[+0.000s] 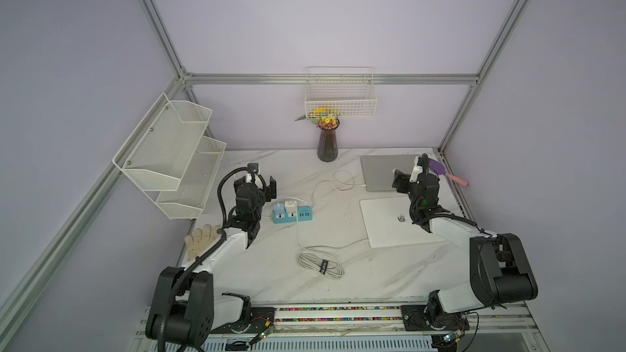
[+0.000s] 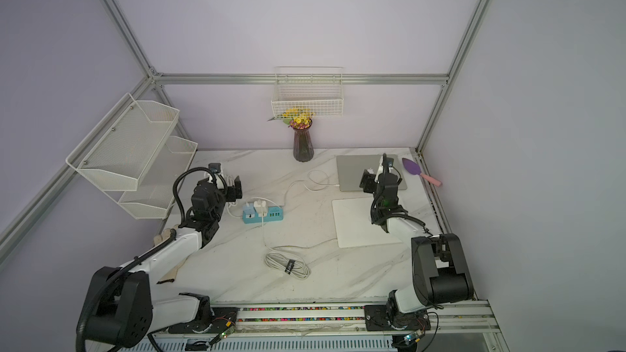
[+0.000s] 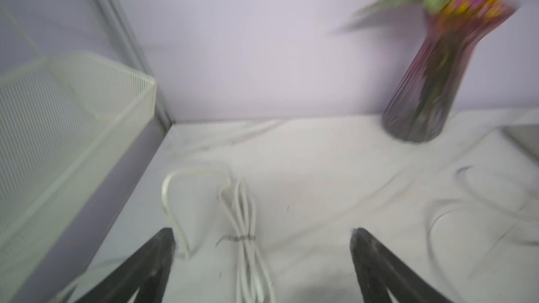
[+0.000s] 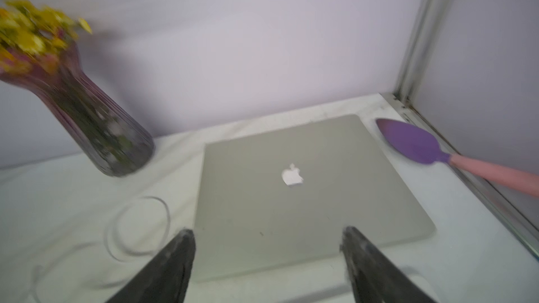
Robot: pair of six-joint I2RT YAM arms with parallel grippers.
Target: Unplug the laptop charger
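Observation:
A closed grey laptop point(image 4: 314, 190) with an apple logo lies at the back right of the table. From its left side a thin white cable point(image 1: 339, 183) loops away to the left. Two plugs, one bluish point(image 1: 278, 210) and one white charger block point(image 1: 290, 207), sit in a blue power strip point(image 1: 305, 213) left of centre. My left gripper is open and empty, in the air left of the strip. Fingers of my right gripper stand apart with nothing between them, near the laptop's front edge in the right wrist view.
A white flat laptop point(image 1: 384, 229) lies in front of the grey one. A bundled cable point(image 1: 319, 264) is at the front, another cable bundle point(image 3: 246, 235) at the back left. A flower vase point(image 1: 327, 144), purple spatula point(image 1: 436, 166), glove point(image 1: 199, 241) and wall rack point(image 1: 208, 156) border the table.

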